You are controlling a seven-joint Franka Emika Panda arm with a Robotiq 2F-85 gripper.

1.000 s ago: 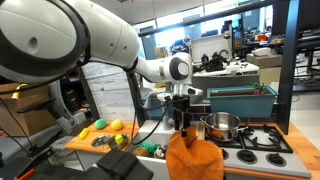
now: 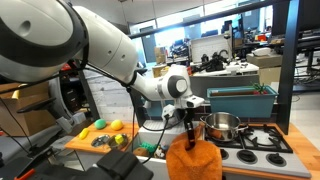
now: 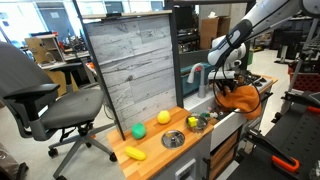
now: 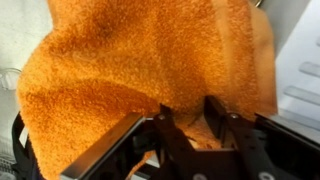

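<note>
An orange cloth (image 2: pixel 193 160) hangs over the counter's front edge by the stove. It also shows in the second exterior view as an orange cloth (image 3: pixel 238 100). My gripper (image 2: pixel 190 134) points down at the cloth's upper end. In the wrist view the orange cloth (image 4: pixel 120 60) fills most of the picture, and my gripper has its fingertips right at it. The fingers stand partly apart, with creased cloth in and around the gap. Whether they pinch any of it is unclear.
A steel pot (image 2: pixel 222 125) stands just right of the gripper, with the stove (image 2: pixel 262 138) beyond it. Behind is a teal basket (image 2: pixel 243 102). Toy fruit, including a yellow banana (image 3: pixel 135 153), and a metal bowl (image 3: pixel 172 139) lie along the counter.
Over the last second my arm has moved lower and slightly right. The cloth's upper end, peaked under the gripper before, looks lower and flatter now.
</note>
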